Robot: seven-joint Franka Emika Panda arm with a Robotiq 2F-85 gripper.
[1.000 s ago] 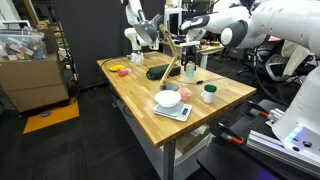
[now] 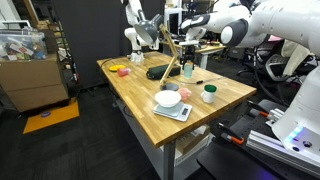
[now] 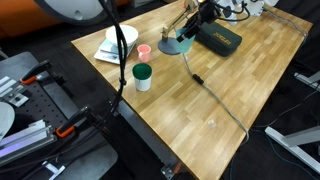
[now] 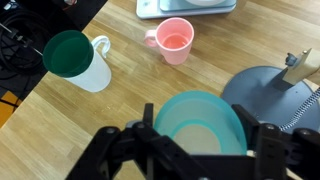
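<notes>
My gripper is shut on a teal cup (image 4: 200,112), whose round opening faces the wrist camera between the two dark fingers. In the first exterior view the teal cup (image 2: 188,70) appears over the table's far part. The second exterior view shows the same cup (image 3: 177,44) beside the dark case. Whether its base touches the table is hard to tell. A pink cup (image 4: 175,38) and a white mug with a green inside (image 4: 78,60) stand apart from it on the wood.
A white bowl (image 2: 168,99) sits on a pale scale (image 2: 174,113) near the table's front edge. Close to my gripper is a lamp's round grey base (image 4: 266,92). A dark green case (image 3: 218,39) lies behind, and a cable (image 3: 225,105) crosses otherwise clear wood.
The arm and gripper have shifted slightly at the teal cup over the last second. The other things on the table stand as before.
</notes>
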